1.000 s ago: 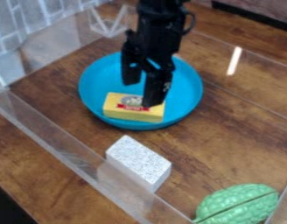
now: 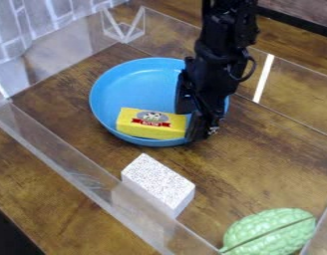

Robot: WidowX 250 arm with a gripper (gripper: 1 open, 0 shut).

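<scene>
A yellow butter box [image 2: 144, 121] with a red label lies in a blue bowl [image 2: 120, 83]. My black gripper [image 2: 198, 127] is low over the bowl's right side, at the box's right end, with one finger partly over that end. Whether anything is between the fingers cannot be told.
A white speckled block [image 2: 159, 183] lies in front of the bowl. A green cabbage-like object [image 2: 267, 231] is at the front right. Clear plastic walls [image 2: 60, 147] border the wooden surface, which has free room right of the bowl.
My gripper has come down toward the right end of the butter box. The box looks unmoved.
</scene>
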